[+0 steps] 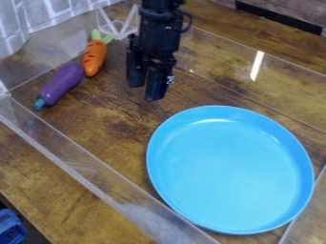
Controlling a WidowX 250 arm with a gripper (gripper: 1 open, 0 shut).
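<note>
My black gripper hangs at the upper middle, low over the wooden surface, with two dark fingers pointing down and apart; I see nothing clearly held between them. To its left lie an orange toy carrot with a green top and, further down, a purple toy eggplant with a teal tip. A large blue plate fills the lower right, in front of and right of the gripper.
A clear plastic wall runs diagonally along the left and lower left. A small blue object sits outside it at the bottom left corner. The wood between gripper and plate, and at the upper right, is bare.
</note>
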